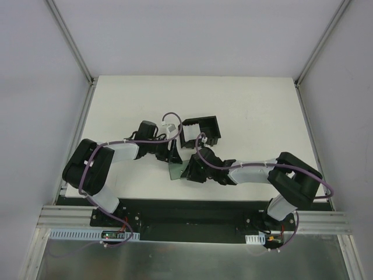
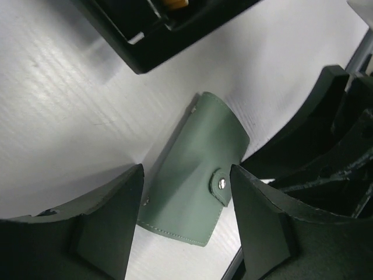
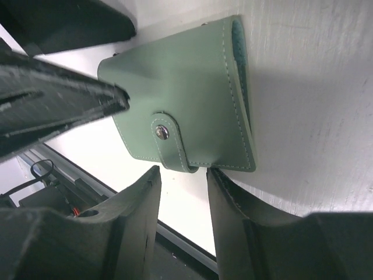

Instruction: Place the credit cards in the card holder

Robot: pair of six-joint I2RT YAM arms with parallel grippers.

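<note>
The green card holder (image 1: 176, 170) lies on the table between the two grippers. In the left wrist view the holder (image 2: 195, 169) is folded closed, with a snap tab on its side. My left gripper is part open above the holder, and nothing is gripped between its fingers. My right gripper also stands part open, right at the lower edge of the holder (image 3: 180, 93); its fingertips are apart and whether they touch the holder cannot be told. No card can be made out clearly.
A black box (image 1: 208, 127) sits just behind the holder, with a white item (image 1: 191, 132) in its left compartment. The box's corner (image 2: 143, 61) is near my left gripper. Both grippers are close together. The back and sides of the table are clear.
</note>
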